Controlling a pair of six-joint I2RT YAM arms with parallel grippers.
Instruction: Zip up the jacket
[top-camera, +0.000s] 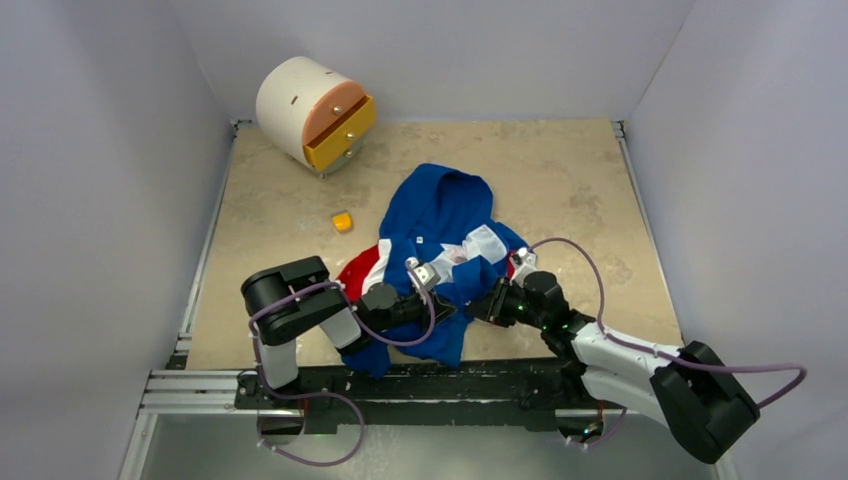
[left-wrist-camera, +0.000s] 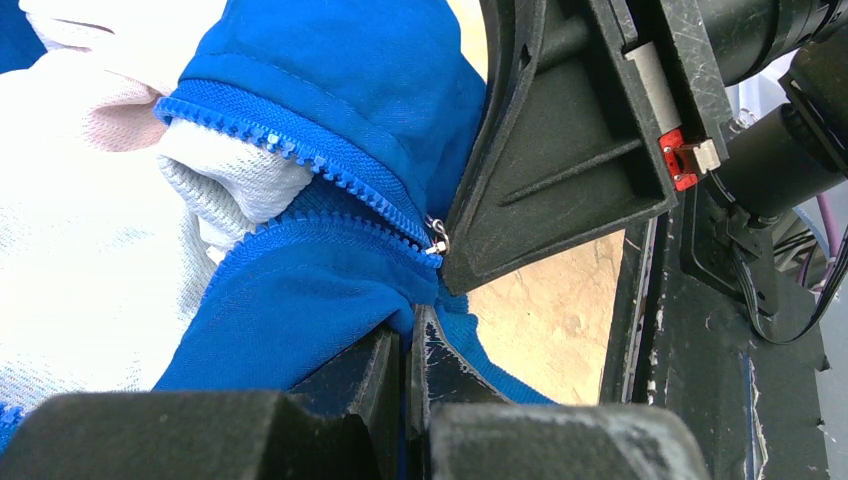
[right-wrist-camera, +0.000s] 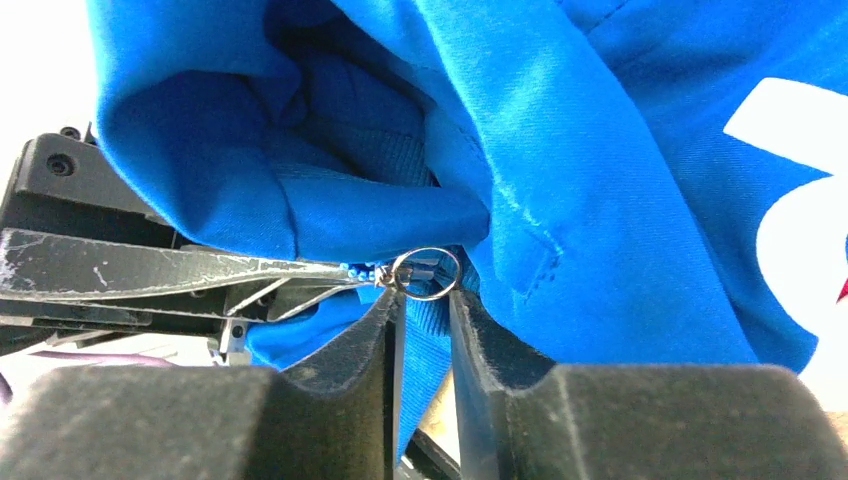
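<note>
A blue, white and red jacket (top-camera: 437, 200) lies on the table, its front zipper open above the hem. In the left wrist view the two blue rows of zipper teeth (left-wrist-camera: 330, 172) meet near the metal pull (left-wrist-camera: 438, 234). My left gripper is shut on the blue fabric by the hem, just below that point. My right gripper stands part open beside the zipper. The pull's thin ring (right-wrist-camera: 427, 274) appears at the gap between its fingertips, not gripped. The slider is partly hidden behind the ring.
A round cabinet with a yellow drawer (top-camera: 340, 134) stands at the back left. A small yellow block (top-camera: 342, 221) lies left of the jacket. Both grippers are close together at the table's front edge; the right side of the table (top-camera: 590, 210) is clear.
</note>
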